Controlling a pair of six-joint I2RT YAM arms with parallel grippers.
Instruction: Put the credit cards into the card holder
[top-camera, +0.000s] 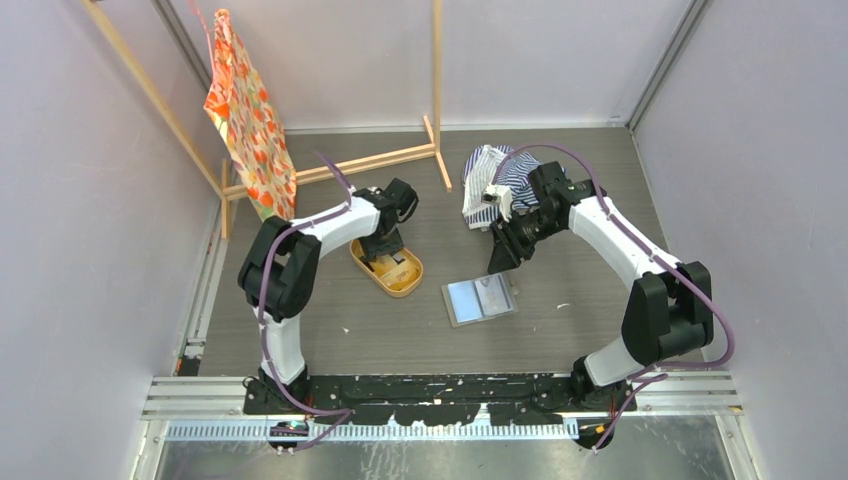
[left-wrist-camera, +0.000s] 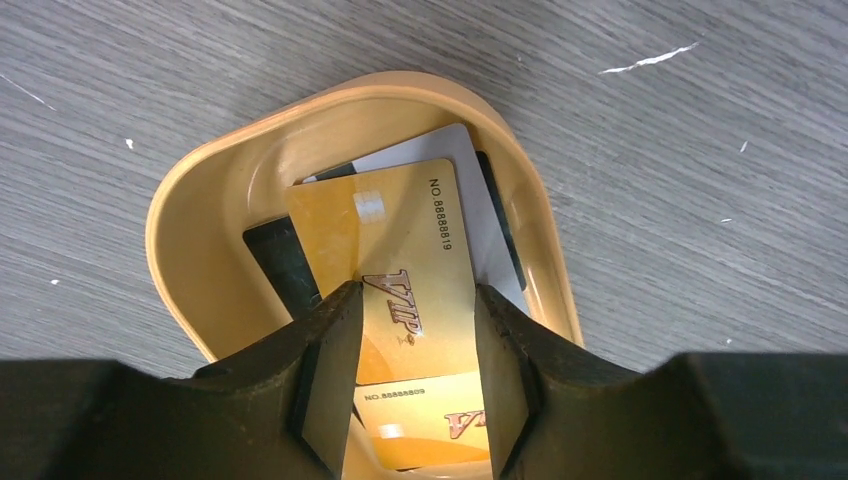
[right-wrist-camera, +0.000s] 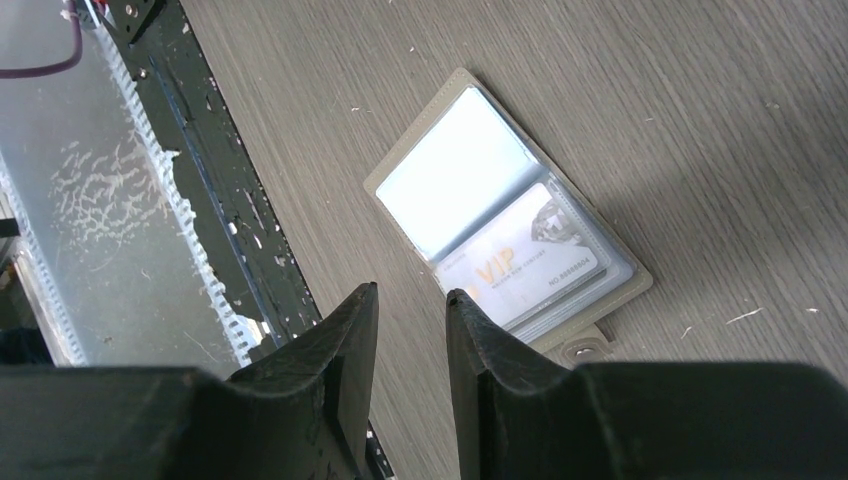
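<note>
An oval yellow tray (top-camera: 400, 285) holds gold cards (left-wrist-camera: 390, 230), with silver and black cards (left-wrist-camera: 420, 145) beneath. My left gripper is down in the tray, fingers apart at the sides of the top gold card; whether they touch or grip it I cannot tell. The clear card holder (top-camera: 465, 300) lies open right of the tray, showing a pale blue side and a white VIP card (right-wrist-camera: 520, 255) in the other. My right gripper hangs above and behind it, fingers slightly apart with nothing between them.
A striped cloth (top-camera: 480, 175) lies at the back right. A wooden rack (top-camera: 360, 165) with an orange patterned cloth (top-camera: 245, 110) stands at the back left. The table front between tray and holder is clear.
</note>
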